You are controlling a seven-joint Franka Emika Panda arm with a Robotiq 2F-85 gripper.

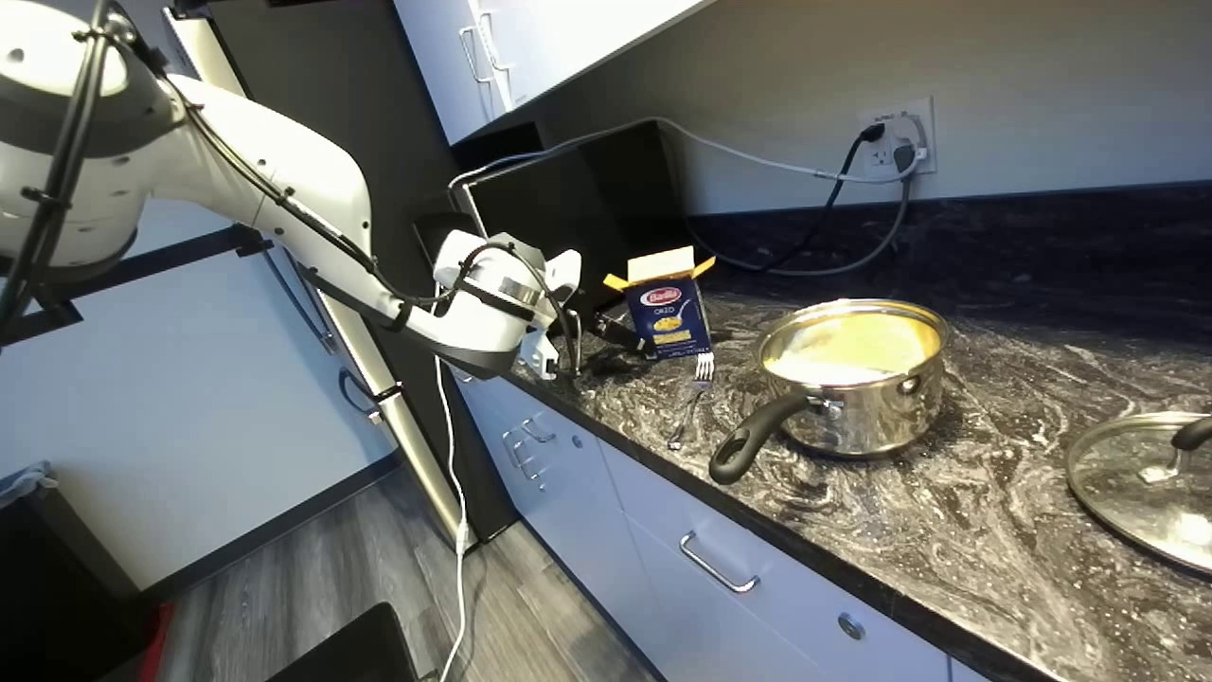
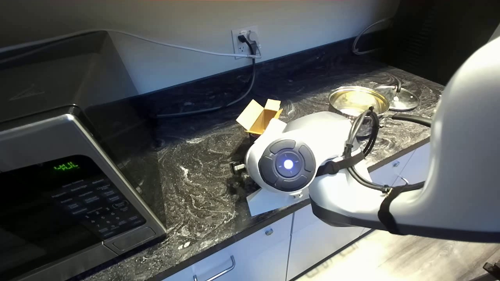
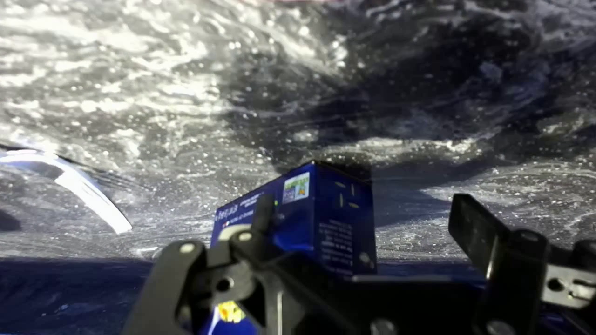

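A blue Barilla orzo box (image 1: 670,318) stands on the dark counter with its top flaps raised. In exterior view 2 its open cardboard top (image 2: 260,117) shows behind my hand. My gripper is low beside the box, with its fingers apart. In the wrist view, one finger (image 3: 262,215) overlaps the box's printed face and the other (image 3: 472,229) is off to the right, clear of the box. Part of the box (image 3: 343,223) appears between them; I cannot tell whether either finger touches it.
A steel pot (image 1: 869,398) with pale yellow contents stands right of the box, its black handle toward the counter's front edge. A fork (image 1: 693,398) lies between them. The glass lid (image 1: 1136,489) rests farther right. A microwave (image 2: 70,187) stands on the opposite side.
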